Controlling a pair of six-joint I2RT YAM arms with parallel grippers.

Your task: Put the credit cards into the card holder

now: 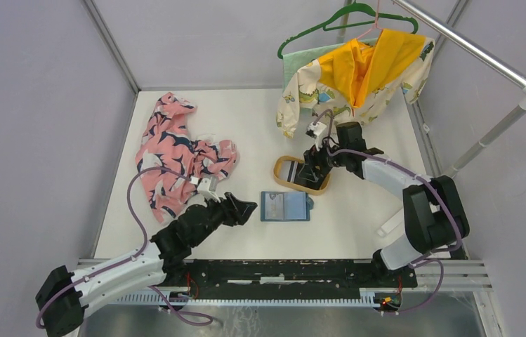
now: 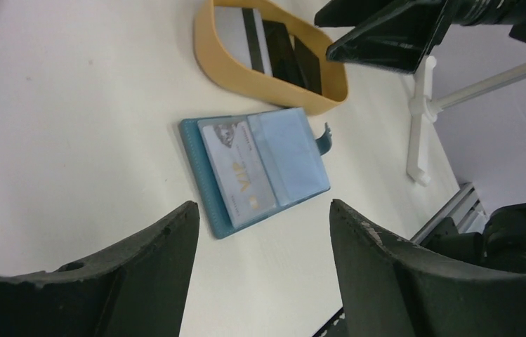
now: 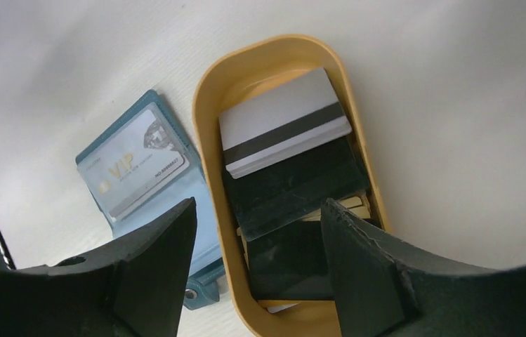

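Observation:
The blue card holder lies spread flat on the table, a silver VIP card in its left half and a pale blue panel on its right. Behind it stands a tan oval tray with a silver striped card at one end and black cards beside it. Left of the holder, my left gripper is open and empty. My right gripper hangs over the tray, open, nothing between its fingers; in the top view it hides part of the tray.
A pink patterned cloth lies at the left. Clothes hang from a rack at the back right. Bare table surrounds the holder's front and left.

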